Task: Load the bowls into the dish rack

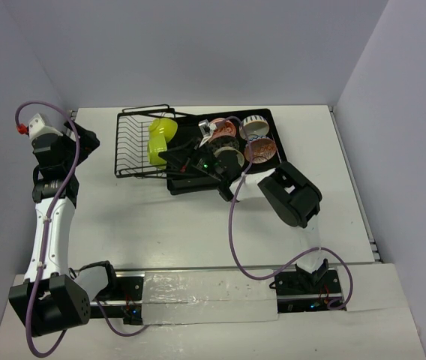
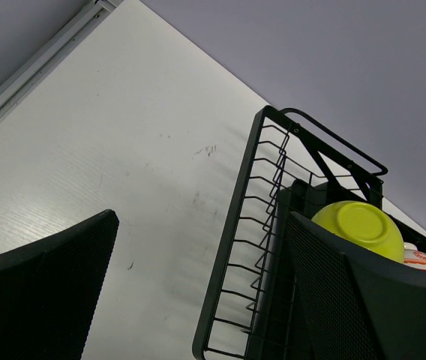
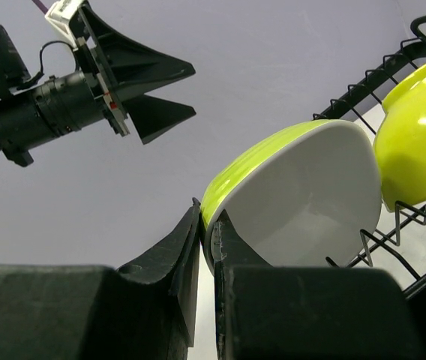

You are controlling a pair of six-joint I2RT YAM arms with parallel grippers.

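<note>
In the top view, my right gripper (image 1: 169, 156) is over the black dish rack (image 1: 119, 139), shut on the rim of a yellow-green bowl (image 1: 156, 148); the right wrist view shows this bowl (image 3: 303, 187) on its side, white interior visible, among the wire tines. A second yellow bowl (image 1: 164, 125) stands behind it in the rack (image 3: 423, 127). My left gripper (image 1: 85, 141) hangs at the left of the rack, open and empty, its fingers wide apart in the left wrist view.
Several patterned bowls (image 1: 260, 150) sit in the rack's black tray at the right. The white table (image 1: 168, 232) is clear in front and at far left. Grey walls enclose the back and sides.
</note>
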